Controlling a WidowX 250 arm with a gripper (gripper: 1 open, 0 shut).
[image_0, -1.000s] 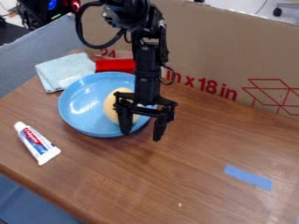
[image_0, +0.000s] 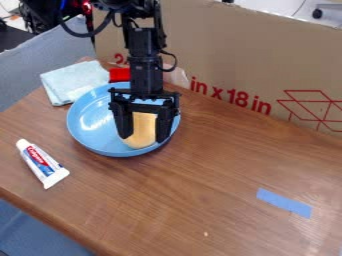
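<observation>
My black gripper (image_0: 144, 128) is down inside a blue plate (image_0: 90, 118) on the wooden table, its two fingers apart over a pale yellow round object (image_0: 140, 138). The object lies in the plate and is partly hidden by the fingers; I cannot tell whether they touch it.
A toothpaste tube (image_0: 43, 163) lies front left. A folded light cloth (image_0: 72, 81) and a red item (image_0: 119, 73) are behind the plate. Blue tape (image_0: 283, 203) is at the right. A cardboard panel (image_0: 247, 60) backs the table, whose right side is clear.
My gripper has moved left, from the plate's right edge to further inside it, over the pale object.
</observation>
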